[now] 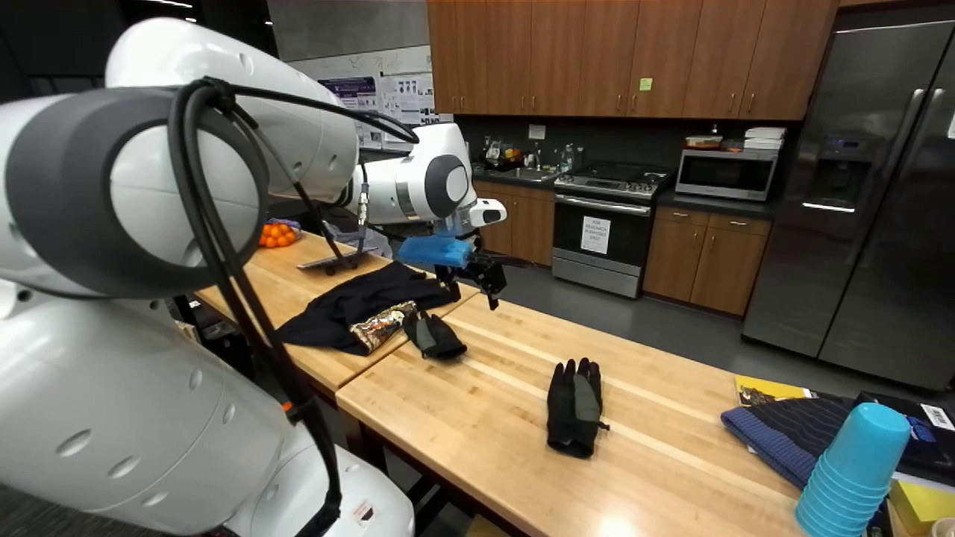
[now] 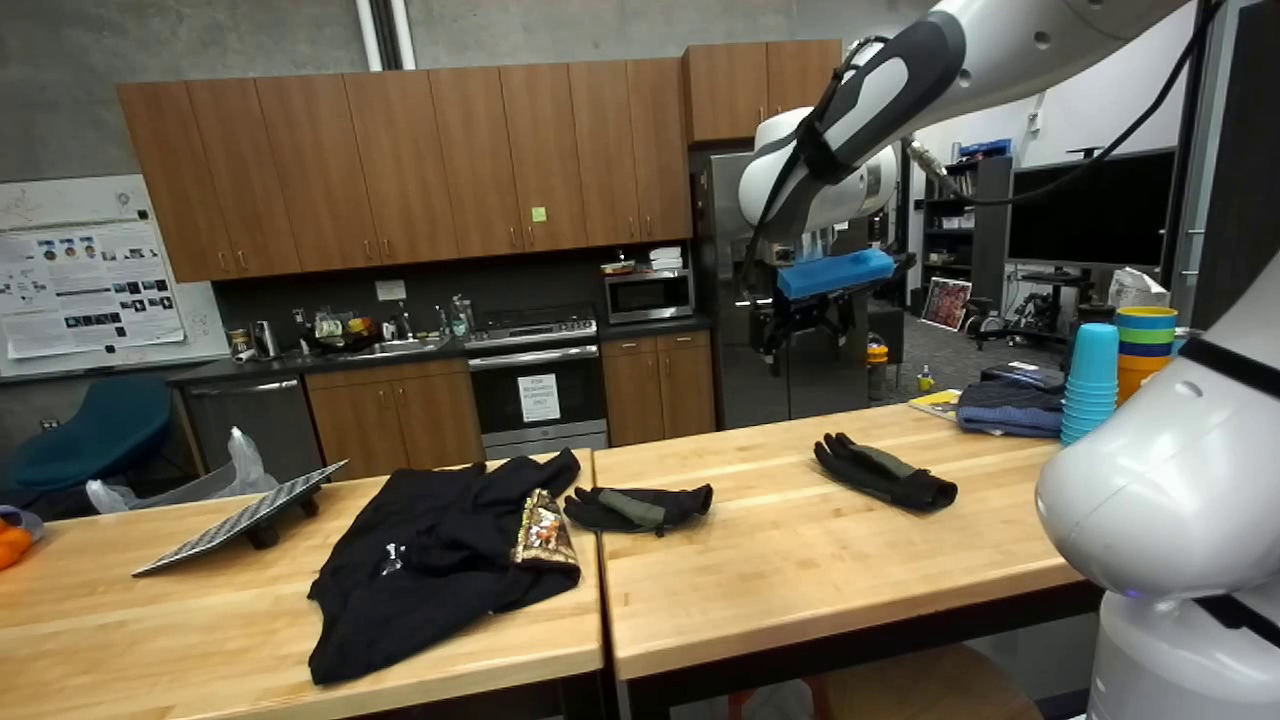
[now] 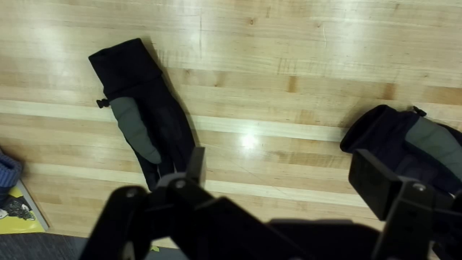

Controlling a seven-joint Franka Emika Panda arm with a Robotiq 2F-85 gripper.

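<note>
Two black gloves with grey patches lie flat and apart on the wooden table. One glove (image 1: pixel 568 410) is near the middle of the table; in the wrist view this glove (image 3: pixel 166 115) shows at the left, its fingertips partly behind my gripper. The other glove (image 2: pixel 672 509) is close to the seam between the two tables, beside a black garment (image 2: pixel 426 540). In the wrist view that glove (image 3: pixel 389 130) is at the right edge, partly covered by a finger. My gripper hangs open above the table, bare wood between its fingers.
A stack of blue cups (image 1: pixel 846 474) and a dark blue knit item (image 1: pixel 779 438) occupy the right end of the table. A tilted dark panel (image 2: pixel 246 522) stands at the left. Bare table surrounds the middle glove.
</note>
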